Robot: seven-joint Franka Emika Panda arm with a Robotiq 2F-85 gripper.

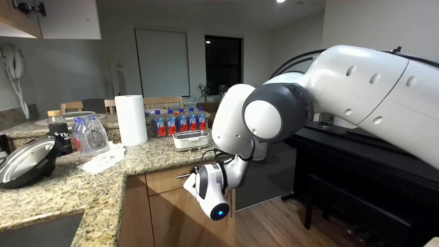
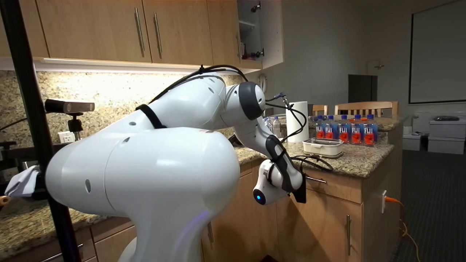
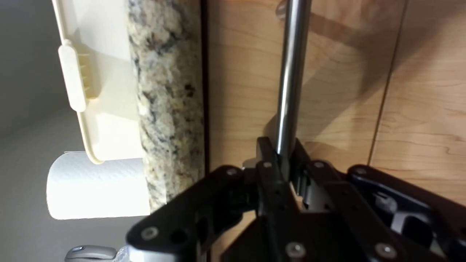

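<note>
A round metal drawer handle [image 3: 291,83] runs down the wrist view, and my gripper is shut on its lower portion. One dark finger [image 3: 265,150] stands on each side of the bar. Behind it, the light wooden drawer front [image 3: 244,87] looks flush with the cabinet. In exterior view 1 the handle's free end [image 1: 182,176] sticks out left of my hand, which hides the rest of the bar. Exterior view 2 also shows part of the handle [image 2: 316,179], but the fingertips are hard to make out there.
Above the drawer, the granite counter edge [image 3: 168,100] passes close to my gripper. A white lunch box [image 1: 191,140], a paper towel roll [image 1: 131,120] and several water bottles [image 1: 181,120] stand on the counter. Below is a cabinet door [image 2: 321,227] with a vertical handle [image 2: 348,234].
</note>
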